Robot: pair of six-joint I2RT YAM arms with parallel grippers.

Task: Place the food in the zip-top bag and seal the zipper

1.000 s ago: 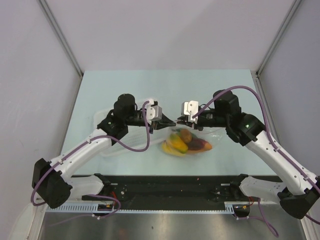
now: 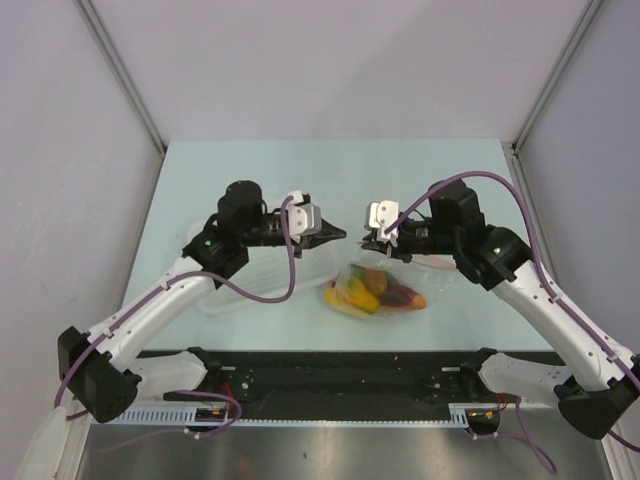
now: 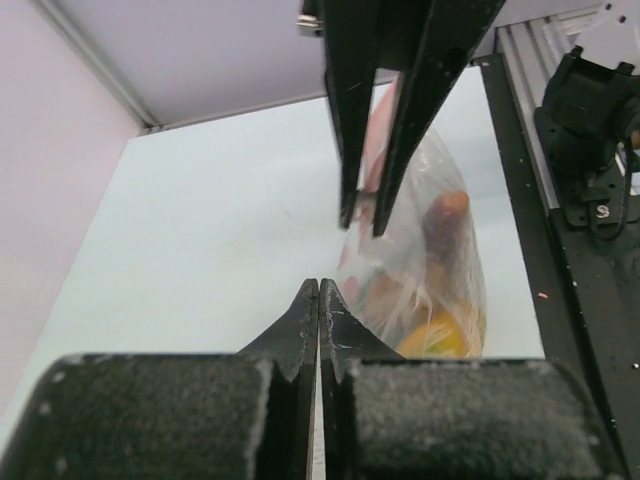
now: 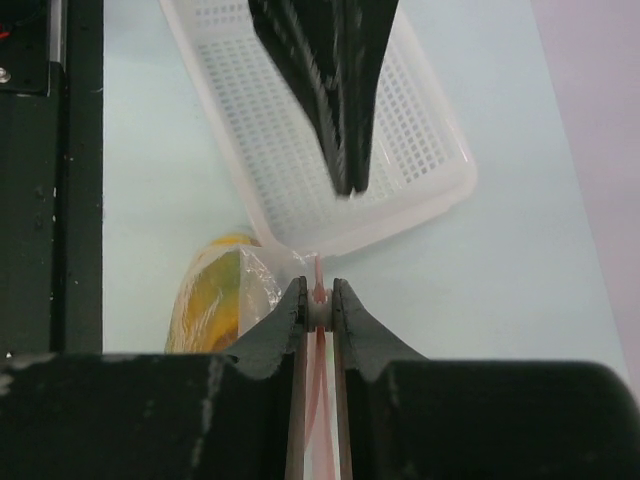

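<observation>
The clear zip bag (image 2: 380, 292) with yellow and orange-brown food inside lies near the table's front centre, its top raised toward my right gripper (image 2: 368, 245). In the right wrist view that gripper is shut on the bag's pink zipper strip. My left gripper (image 2: 340, 233) is a short way left of it, shut, with nothing showing between its fingertips. In the left wrist view the bag (image 3: 430, 260) hangs behind the right gripper's fingers, food low in it.
A white perforated plastic bin (image 4: 260, 150) lies left of the bag, partly under the left arm. The back of the table (image 2: 340, 165) is clear.
My left gripper has pulled away left from the right gripper. The right gripper stays nearly in place with the zipper strip.
</observation>
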